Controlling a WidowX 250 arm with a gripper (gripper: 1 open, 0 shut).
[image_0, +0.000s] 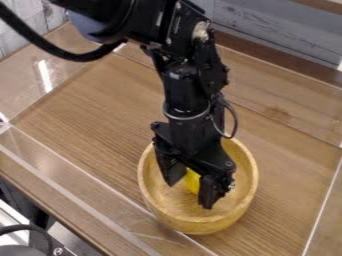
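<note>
A black robot arm reaches down from the top of the view, its gripper (191, 172) low inside a cream-yellow bowl (177, 212). The open fingers straddle a small bright yellow object (193, 182), which is partly hidden behind them. Whether the fingers touch it cannot be seen.
The bowl stands on a wooden table (80, 120) near its front edge, which runs along the lower left. Bare tabletop lies to the left and right. A pale wall rises at the back, and black cables hang at the lower left corner.
</note>
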